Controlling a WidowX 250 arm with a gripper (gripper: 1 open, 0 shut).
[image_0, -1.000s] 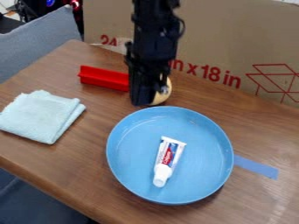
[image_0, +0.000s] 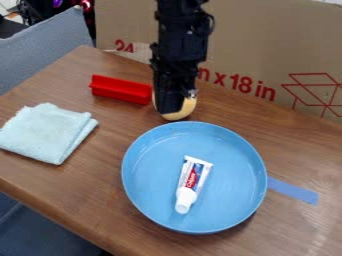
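Observation:
My black gripper (image_0: 171, 100) hangs over the back middle of the table, above and behind the blue plate (image_0: 147, 175), in front of a yellowish round object (image_0: 187, 109) that it partly hides. Its fingers look shut, with nothing visible between them. A white and red toothpaste tube (image_0: 193, 184) lies on the plate. A red object (image_0: 122, 89) lies to the left of my gripper.
A folded pale cloth (image_0: 47, 133) lies at the left front of the table. A cardboard box (image_0: 274, 55) stands along the back. A strip of blue tape (image_0: 293, 190) is right of the plate. The right side is mostly clear.
Over the last second my gripper moved a little, uncovering more of the yellowish object. The plate, tube, cloth and red object have not moved.

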